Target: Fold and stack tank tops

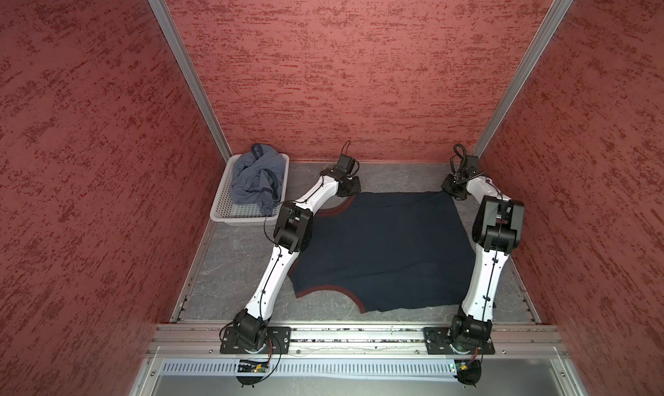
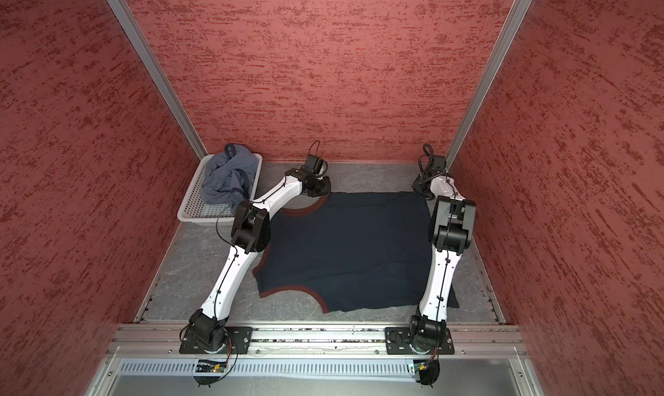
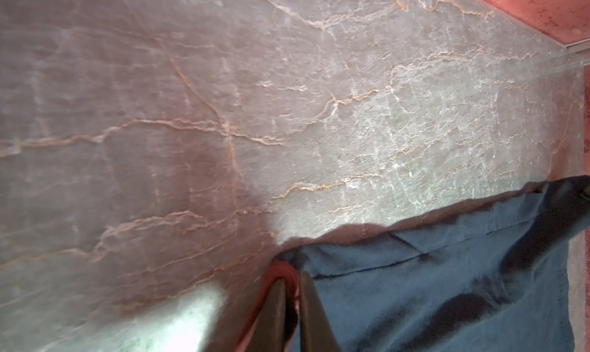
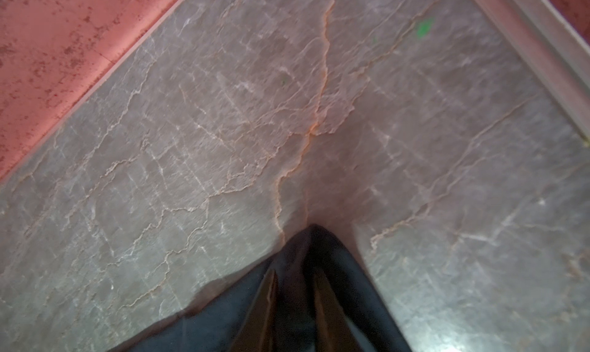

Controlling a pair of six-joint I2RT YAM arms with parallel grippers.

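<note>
A dark navy tank top (image 1: 394, 250) with brown-red binding lies spread flat on the grey table, its neck and straps to the left. My left gripper is shut on its far edge, where the red binding (image 3: 282, 270) ends; a bit of cloth shows at the fingertips. At the far right hem corner, my right gripper stands part open, its fingers (image 4: 261, 309) on either side of a raised fold of navy cloth (image 4: 313, 244). The right forearm hides part of the hem in the top left view.
A white basket (image 1: 222, 205) at the far left holds a crumpled grey-blue garment (image 1: 259, 174). Bare table (image 1: 401, 174) runs as a narrow strip behind the tank top, with more free room (image 1: 228, 271) at the left.
</note>
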